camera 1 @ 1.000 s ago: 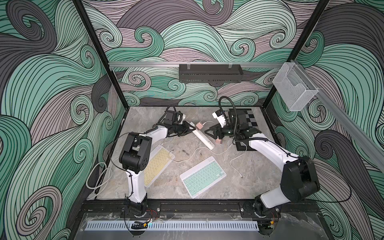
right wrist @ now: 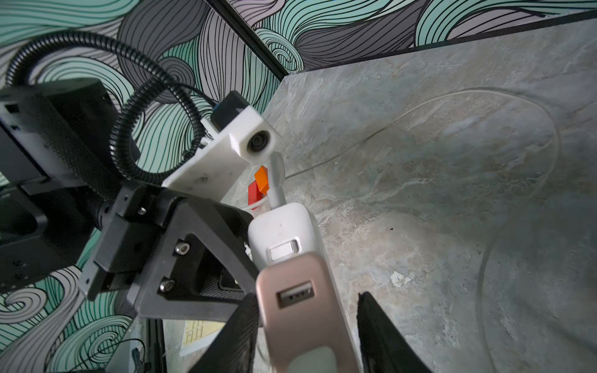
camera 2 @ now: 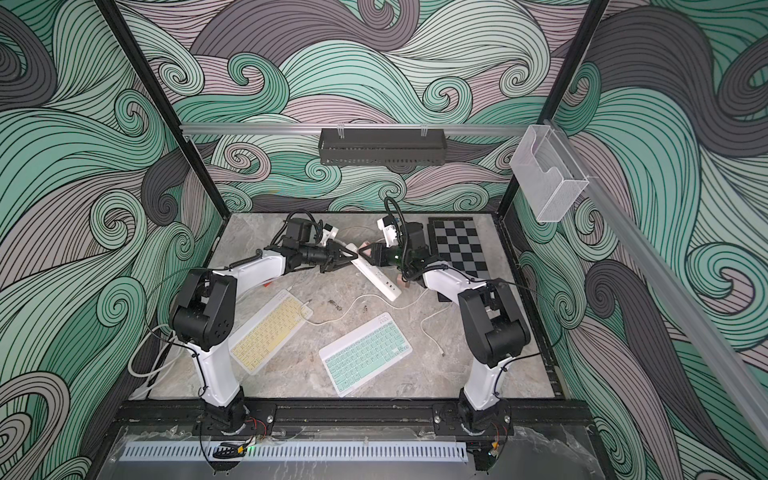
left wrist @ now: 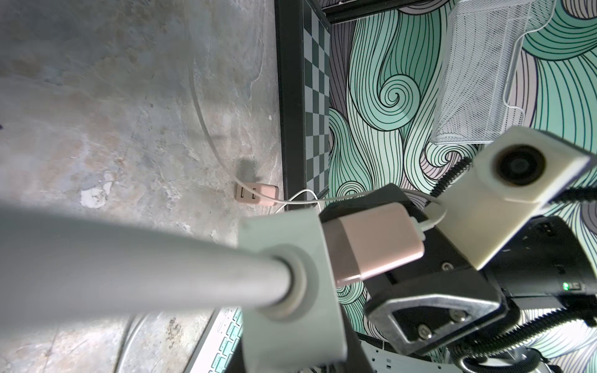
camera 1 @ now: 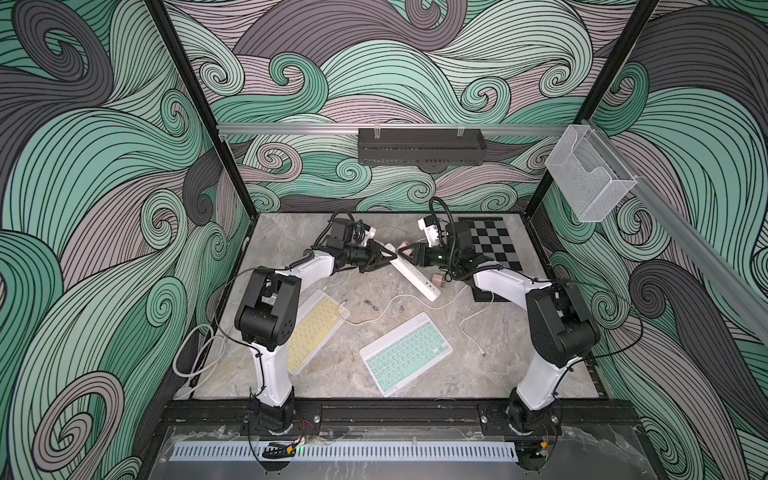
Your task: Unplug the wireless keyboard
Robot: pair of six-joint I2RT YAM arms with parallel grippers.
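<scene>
A white power strip (camera 1: 416, 276) lies diagonally at mid-table, a pink charger (left wrist: 376, 242) at its far end with a cable attached. My left gripper (camera 1: 388, 254) is at that end of the strip; in the left wrist view the strip fills the foreground, hiding most of the fingers. My right gripper is part open, its fingers either side of the pink charger; contact is unclear. A yellow keyboard (camera 1: 312, 332) and a mint keyboard (camera 1: 406, 353) lie in front, with white cables around them.
A checkerboard (camera 1: 492, 240) lies at the back right. A second pink adapter (left wrist: 256, 194) sits beside the strip. Orange and red objects (right wrist: 260, 181) lie beyond it. Bare table lies at the back left.
My right gripper has moved left to the strip's far end and the pink charger. My left gripper has shifted slightly right.
</scene>
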